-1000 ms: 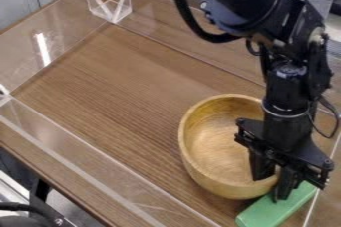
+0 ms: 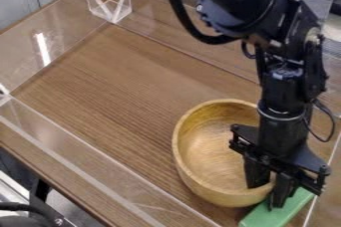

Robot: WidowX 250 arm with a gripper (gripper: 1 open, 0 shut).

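A tan bowl sits at the lower right of the wooden table. My black gripper is down at the bowl's right side, low over a green object that lies beside and partly under the gripper. Its fingers look closed around something there, but whether that is the bowl's rim or the green piece I cannot tell.
The wooden surface left of the bowl is clear. A clear wire-like holder stands at the back left. Transparent edges run along the table's sides, and dark cables lie at the bottom left.
My gripper has shifted very slightly to the left over the last second, staying low at the bowl's right side by the green object.
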